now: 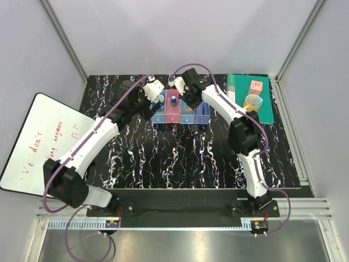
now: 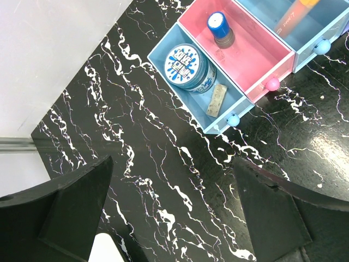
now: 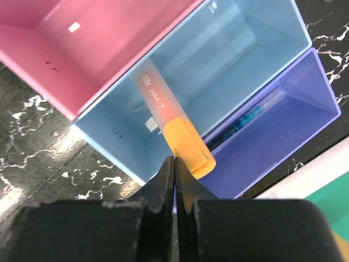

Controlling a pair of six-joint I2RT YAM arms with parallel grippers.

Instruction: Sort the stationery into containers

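A row of joined boxes sits at the back of the table. In the left light-blue box (image 2: 192, 112) are a round blue-and-white tub (image 2: 183, 64) and a worn eraser (image 2: 217, 100). The pink box (image 2: 256, 52) holds a blue-capped bottle (image 2: 218, 23). Across the other light-blue box (image 3: 234, 60) slants an orange-capped translucent stick (image 3: 158, 98), its cap end reaching over the wall beside the purple box (image 3: 297, 123), where a blue pen (image 3: 248, 120) lies. My right gripper is shut, its tips overlapping the cap in view; contact cannot be told. My left gripper is open and empty.
On the right, a green mat (image 1: 264, 112) carries a yellow cup (image 1: 252, 102) and a pink block (image 1: 255, 88). A whiteboard (image 1: 32, 144) leans in at the left. The dark marbled table in front of the boxes is clear.
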